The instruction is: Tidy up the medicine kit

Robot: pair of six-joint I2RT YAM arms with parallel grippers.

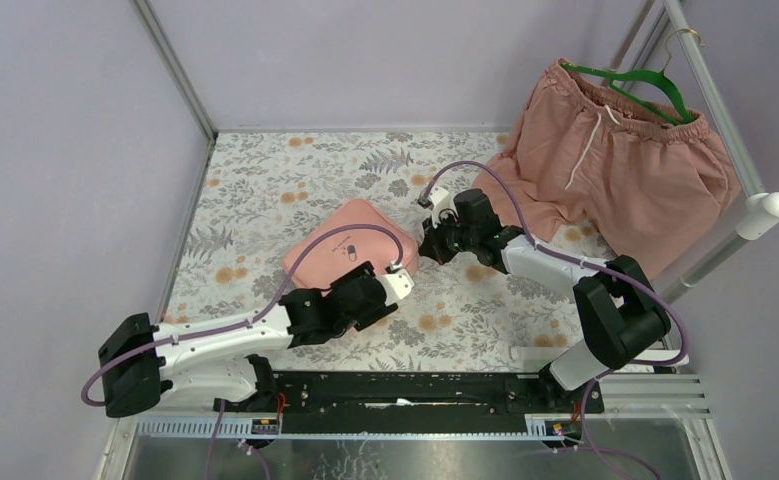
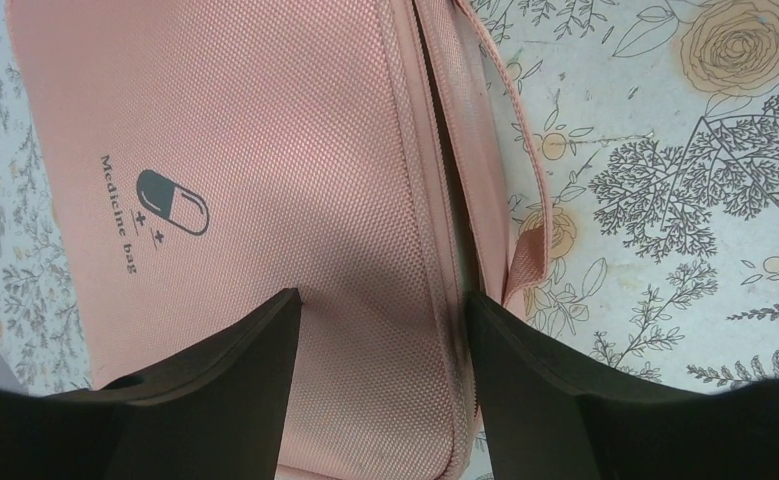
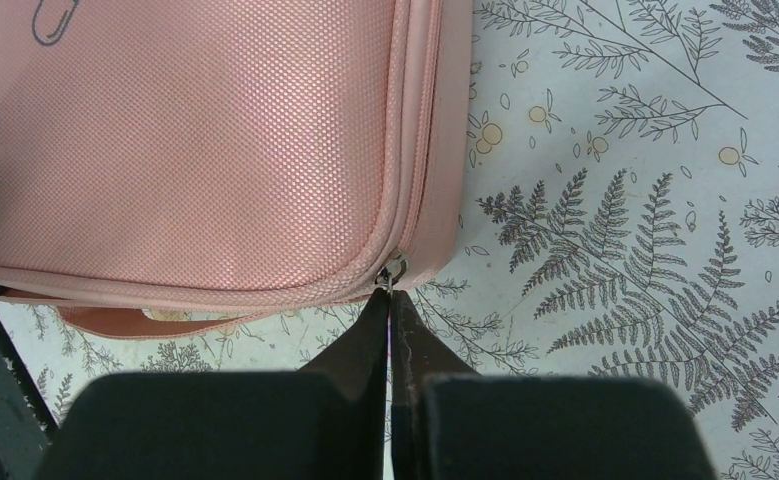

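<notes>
A pink medicine bag (image 1: pixel 340 240), lettered "Medicine bag" with a capsule drawing, lies on the floral surface. In the left wrist view my left gripper stands open over the bag (image 2: pixel 215 120), one finger on the lid and the other at the zipped edge beside a loose strap (image 2: pixel 530 250). In the right wrist view my right gripper is shut at the bag's corner, its tips at a metal zipper pull (image 3: pixel 395 266); whether the pull is between them is hard to tell.
Pink shorts (image 1: pixel 615 180) hang on a green hanger from a white rack at the right, reaching down to the surface. The back left of the floral surface (image 1: pixel 255 175) is clear. Walls border the left and back.
</notes>
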